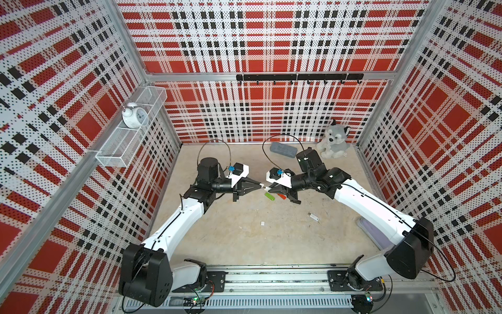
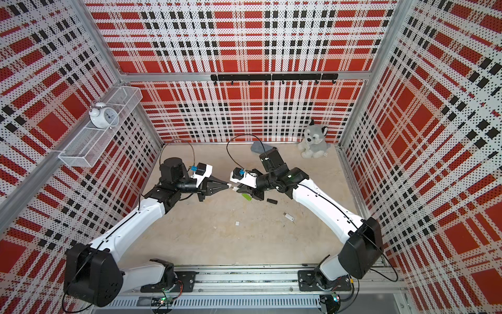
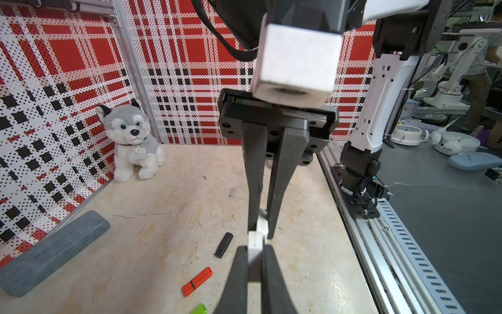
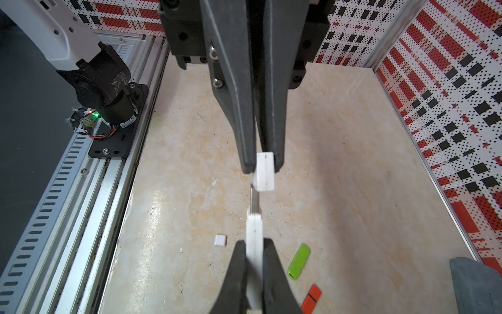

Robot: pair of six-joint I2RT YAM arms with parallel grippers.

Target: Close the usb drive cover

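In the right wrist view, my right gripper is shut on a slim white USB drive [image 4: 254, 227], its metal plug [image 4: 254, 201] pointing at the other arm. Facing it, my left gripper is shut on a small white cover [image 4: 265, 172]. Plug tip and cover lie very close, with the cover looking slightly to one side; whether the tip is inside its mouth I cannot tell. From the left wrist view, the cover [image 3: 255, 241] hides the plug, and part of the drive [image 3: 262, 222] shows behind it. Both pieces are held above the table.
Below lie a green drive [image 4: 299, 261], a red one [image 3: 197, 281], a black one [image 3: 223, 245] and another white drive [image 1: 313, 216]. A small white square [image 1: 262, 223] lies nearer the front. A grey case [image 1: 283, 149] and plush husky [image 1: 334, 139] sit at the back.
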